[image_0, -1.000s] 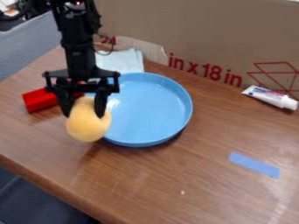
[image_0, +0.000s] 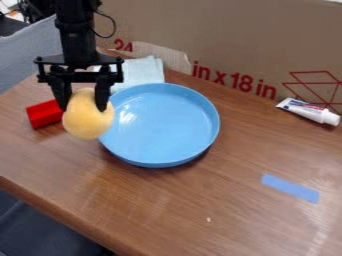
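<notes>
My black gripper (image_0: 83, 92) hangs at the upper left of the camera view, shut on a round pale-yellow object (image_0: 88, 119), held at the left edge of a blue plate (image_0: 160, 125). A red object (image_0: 46, 114) lies just left of the yellow one, partly hidden behind it.
A white cloth (image_0: 142, 72) lies behind the plate, against a cardboard box (image_0: 241, 40). A toothpaste tube (image_0: 307, 110) lies at the back right. A strip of blue tape (image_0: 290, 187) is on the table, whose right and front parts are otherwise clear.
The gripper has moved left and up, carrying the yellow object away from the front left of the plate. The other things have not visibly moved.
</notes>
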